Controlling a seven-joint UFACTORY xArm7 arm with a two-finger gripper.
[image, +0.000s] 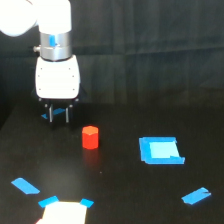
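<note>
A small red block (90, 138) stands on the dark table, left of the middle of the camera view. Above and to its left in the picture hangs my gripper (58, 115), pointing down. Its two thin dark fingers are apart, with nothing held between them. A gap shows between the fingers and the red block.
A pale square bordered with blue tape (163, 150) lies right of the block. Short strips of blue tape mark the table at front left (25, 186) and front right (196, 196). A pale object (64, 213) sits at the front edge. Between block and square, the table is bare.
</note>
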